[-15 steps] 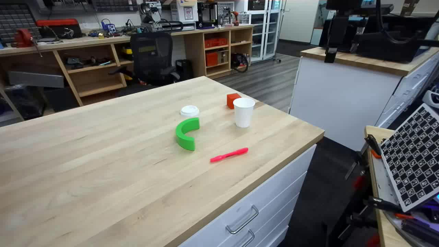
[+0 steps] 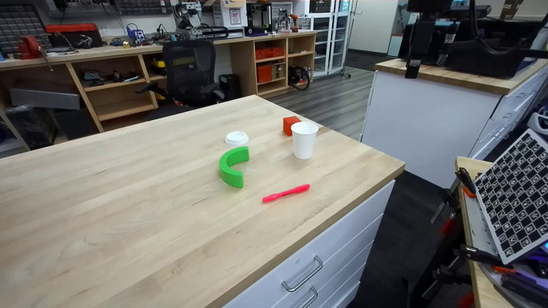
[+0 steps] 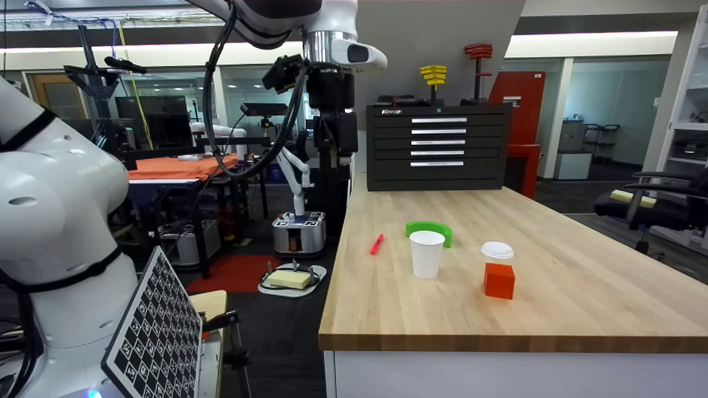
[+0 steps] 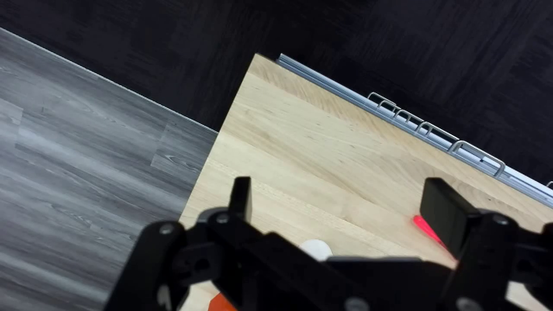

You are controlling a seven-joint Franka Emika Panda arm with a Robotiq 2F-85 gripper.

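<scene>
Open and empty, my gripper hangs high up, its two fingers wide apart in the wrist view. In exterior view 2 the gripper (image 3: pixel 336 153) is left of the table and well above the objects. A white paper cup (image 2: pixel 304 140) stands upright near the table's corner, with an orange-red cube (image 2: pixel 290 125) close behind it. Left of the cup lie a white lid (image 2: pixel 236 138) and a green half-ring (image 2: pixel 229 167). A pink-red pen (image 2: pixel 286 193) lies nearer the drawer side. One finger partly hides the pen (image 4: pixel 427 228) in the wrist view.
The wooden table (image 2: pixel 128 205) is bare on its left part in exterior view 1. Drawers with metal handles (image 2: pixel 303 275) run along one side. A black tool chest (image 3: pixel 438 147) stands at the table's far end in exterior view 2.
</scene>
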